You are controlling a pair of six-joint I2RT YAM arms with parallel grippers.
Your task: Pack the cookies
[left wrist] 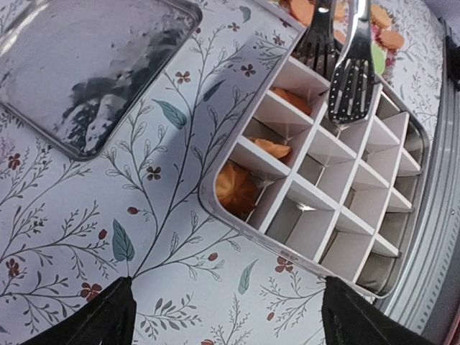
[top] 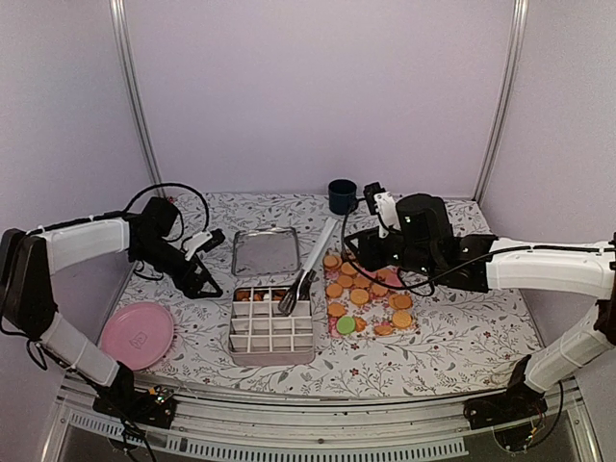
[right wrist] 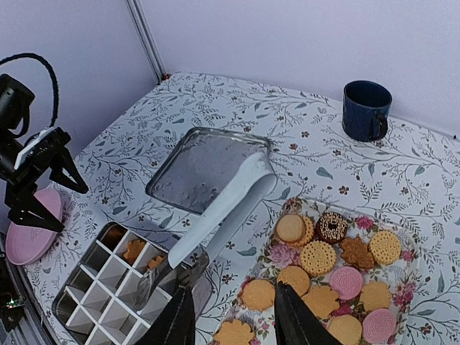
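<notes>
A white divided box (top: 272, 343) holds a few cookies (left wrist: 236, 190) in its far row; its other visible compartments look empty. Metal tongs (left wrist: 351, 90) with a white handle (right wrist: 228, 205) lie with their heads over the box's far right corner, the handle slanting up and away. Many cookies (right wrist: 318, 259) are spread on a floral tray (right wrist: 408, 231) right of the box. My right gripper is open above the cookie tray area, empty, with the tongs beyond its fingers. My left gripper stands open and empty, left of the box.
An empty metal tray (top: 267, 252) lies behind the box. At the back stands a dark blue mug (right wrist: 366, 111). A pink plate (top: 138, 335) sits at the front left. Bare tabletop (top: 452, 342) shows at the right.
</notes>
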